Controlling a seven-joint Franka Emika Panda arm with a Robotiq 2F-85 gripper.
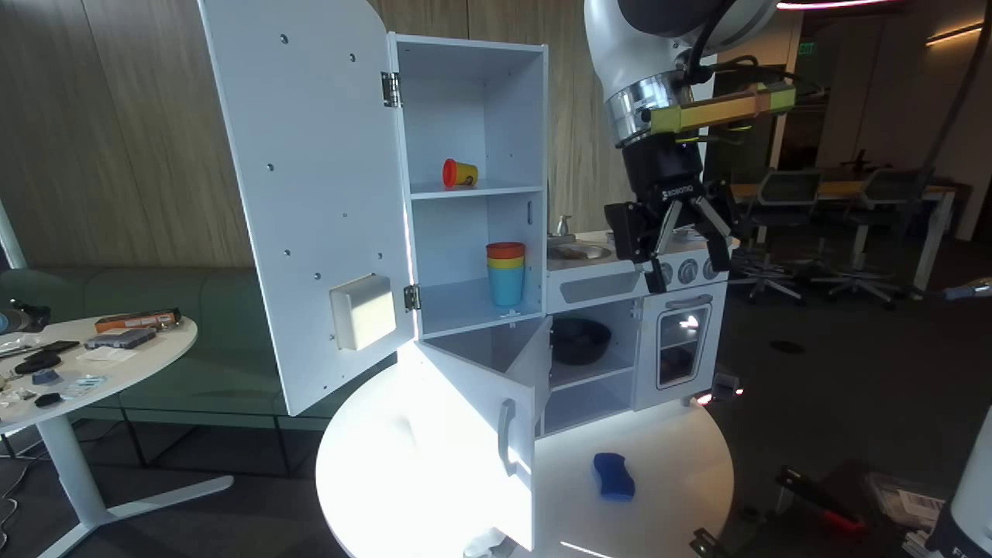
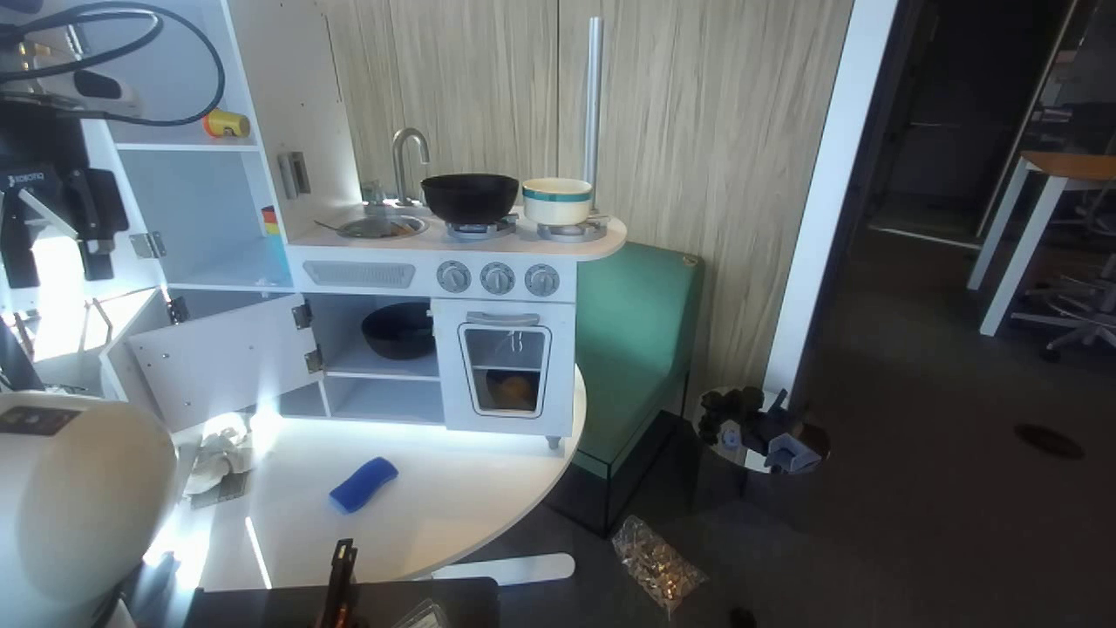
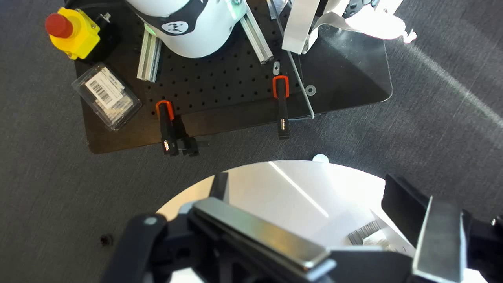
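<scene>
My gripper hangs open in the air, in front of the toy kitchen, its fingers wide apart with nothing between them. Seen from the wrist, the open gripper points down over the edge of the white table. A blue sponge lies on that tabletop, below and well clear of the gripper. On the fridge's upper shelf a yellow cup with a red rim lies on its side. Stacked orange, yellow and blue cups stand on the shelf beneath.
The tall fridge door and lower cabinet door both stand open. A black pan and cream pot sit on the stove; a dark bowl is in the cabinet. Crumpled white material lies on the table's left.
</scene>
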